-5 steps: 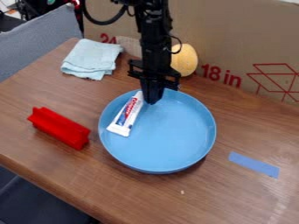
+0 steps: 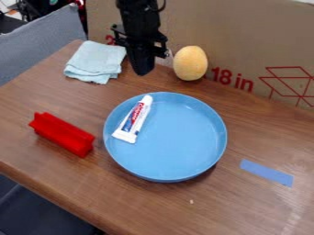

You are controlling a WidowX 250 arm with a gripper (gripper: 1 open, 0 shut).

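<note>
A white toothpaste tube (image 2: 132,118) with red and blue print lies on the left part of a blue plate (image 2: 182,147). My black gripper (image 2: 142,66) hangs above and behind the plate, apart from the tube, between a folded light blue cloth and a yellow egg-shaped object. It looks shut, with nothing visible between its fingers.
The cloth (image 2: 94,61) lies at the back left, the yellow object (image 2: 190,63) against the cardboard at the back. A red object (image 2: 61,133) lies left of the plate, a strip of blue tape (image 2: 266,173) to the right. The table's right part is otherwise clear.
My gripper has moved up and back, away from the toothpaste tube and plate. The tube stays on the plate.
</note>
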